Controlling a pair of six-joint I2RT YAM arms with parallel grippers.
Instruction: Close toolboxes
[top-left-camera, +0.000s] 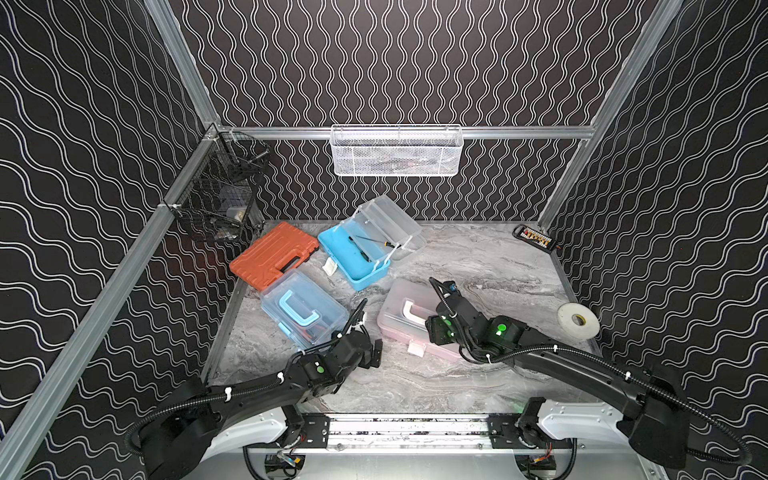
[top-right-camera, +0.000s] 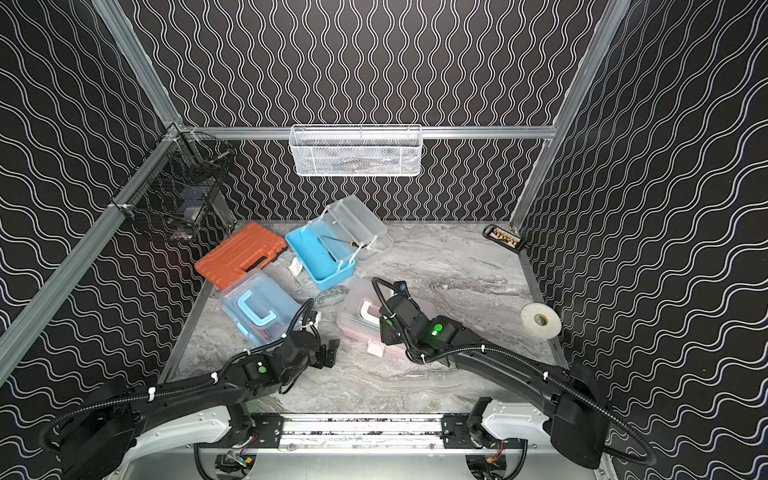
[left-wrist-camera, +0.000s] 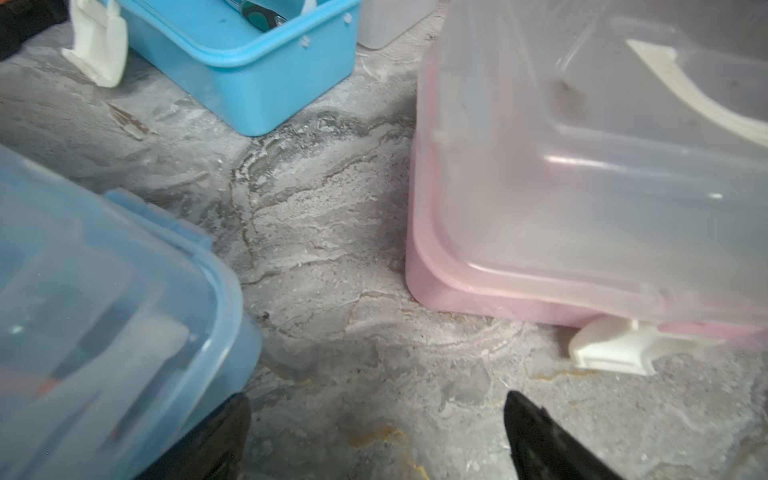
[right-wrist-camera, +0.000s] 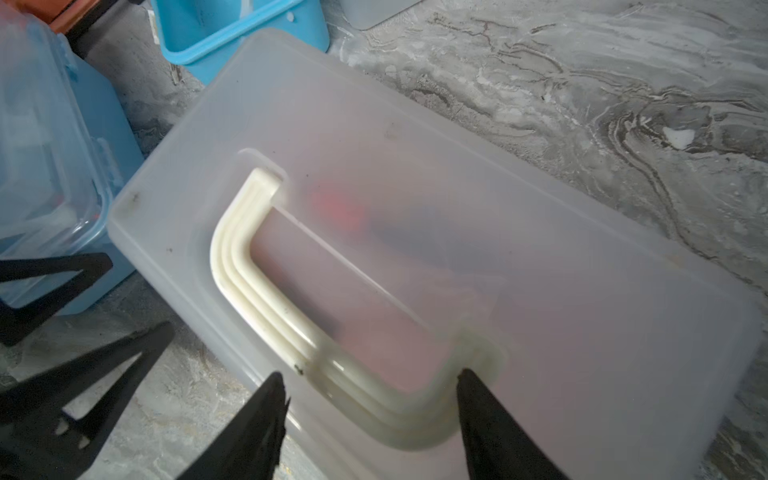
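The pink toolbox (top-left-camera: 392, 325) has its clear lid (right-wrist-camera: 448, 200) down over the base, and its white front latch (left-wrist-camera: 632, 345) sticks outward, unfastened. My right gripper is over the lid's cream handle (right-wrist-camera: 304, 320), fingers apart and nothing gripped. To the left of this box, low over the table, my left gripper stands open and empty. A blue toolbox (top-left-camera: 304, 308) has its lid lying on it. Farther back, the cyan toolbox (top-left-camera: 357, 260) is open with tools inside, its clear lid (top-left-camera: 392, 221) tipped back.
An orange case (top-left-camera: 274, 254) lies at the back left, touching or close to the blue toolbox. A tape roll (top-left-camera: 577, 321) and a small black-framed object (top-left-camera: 533, 237) sit along the right side. The back right of the table is free.
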